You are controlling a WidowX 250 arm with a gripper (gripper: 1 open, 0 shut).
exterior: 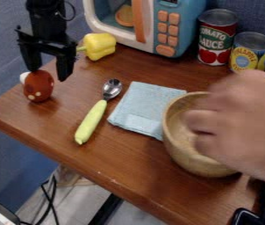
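Observation:
My black gripper hangs open at the upper left, above a brown-red round toy with a white part behind it. A spoon with a pale yellow handle lies on the table. A folded light blue cloth lies beside it. A human hand reaches in from the right over a wooden bowl, which now sits partly on the cloth's edge or against it.
A toy microwave stands at the back, with a yellow object left of it. A tomato sauce can and a yellow-label can stand at the back right. The table's front-left area is clear.

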